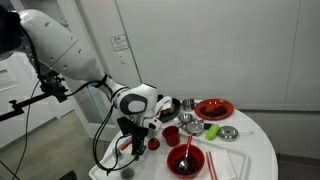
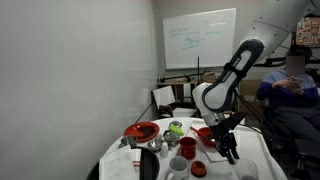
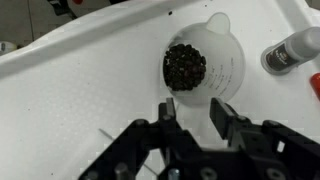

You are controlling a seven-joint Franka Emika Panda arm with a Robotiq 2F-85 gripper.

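A translucent, handled cup holding dark beans stands on the white surface in the wrist view. Just on the near side of its rim, my gripper has its fingers apart, with nothing clearly held between them. Whether a fingertip touches the rim, I cannot tell. From the first exterior side, the gripper points down low over the table's near left part, with a small greyish round cup close by. The second exterior view has the gripper above a pale translucent cup.
A silver cylindrical container stands right of the bean cup. Farther right in the first exterior view are a red bowl with a spoon and a white napkin. A red plate and several metal pots occupy the back.
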